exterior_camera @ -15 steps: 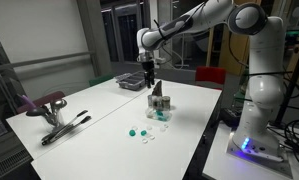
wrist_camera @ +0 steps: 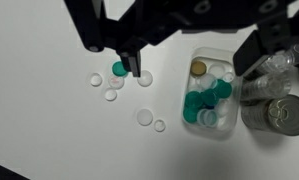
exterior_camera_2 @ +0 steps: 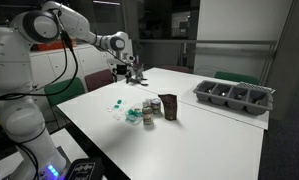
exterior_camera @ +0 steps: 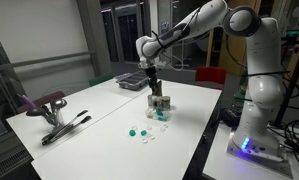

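Note:
My gripper is open above the white table, with nothing visible between its fingers. Beneath it, in the wrist view, lies a clear tray (wrist_camera: pixel 225 126) holding green, white and brownish caps. Left of the tray are loose caps, among them a green cap (wrist_camera: pixel 119 69) and a white cap (wrist_camera: pixel 144 117). Glass jars (wrist_camera: pixel 288 115) stand beside the tray at the right edge, partly hidden by a finger. In exterior view 2 the gripper (exterior_camera_2: pixel 113 76) hangs clear of the tabletop.
A dark brown bag (exterior_camera_2: pixel 169 106) stands near the jars (exterior_camera_2: pixel 148 116). A grey compartment bin (exterior_camera_2: pixel 232 101) lies farther along the table. Utensils rest in a metal holder (exterior_camera: pixel 55 123) at the left in exterior view 1. The front of the table is bare.
My arm has come down a little in exterior view 1, and the gripper now overlaps the brown bag more. The caps, tray and jars look unmoved.

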